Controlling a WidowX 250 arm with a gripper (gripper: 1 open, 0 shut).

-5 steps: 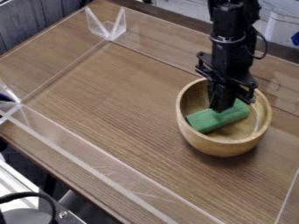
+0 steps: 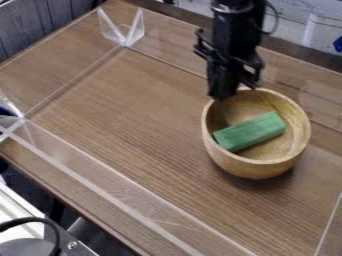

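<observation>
A wooden bowl (image 2: 281, 160) stands on the right half of the table, with a green block (image 2: 250, 131) lying inside it. The dark gripper (image 2: 218, 88) hangs over the bowl's back-left rim, blurred, its fingers close together with nothing visible between them.
The wooden table (image 2: 120, 130) is clear to the left and in front. Clear plastic pieces lie along the back and left edges. A dark cable and grey hardware show at the bottom left.
The gripper has risen out of the bowl and moved up and to the left, blurred in motion. The green block stays in the bowl, now more fully visible.
</observation>
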